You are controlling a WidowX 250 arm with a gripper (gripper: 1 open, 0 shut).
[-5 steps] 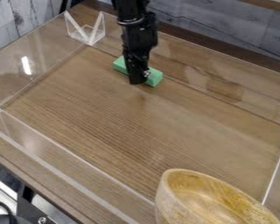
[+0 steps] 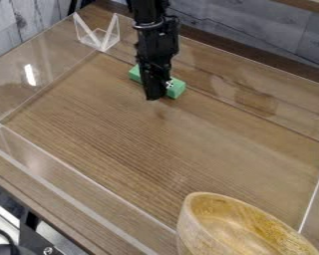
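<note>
My black gripper [image 2: 156, 85] hangs down from the top of the view, shut, with its tips low over a green object [image 2: 173, 87] at the upper middle of the wooden table [image 2: 136, 159]. The arm and fingers hide part of the green piece. Whether the tips touch it is too small to tell.
A yellow bowl-like container [image 2: 229, 224] sits at the lower right. Clear plastic pieces stand at the upper left, and dark cables lie beyond the table's lower-left edge. The middle and right of the table are otherwise clear.
The gripper has shifted very slightly over the last second, and the green object has stayed in place.
</note>
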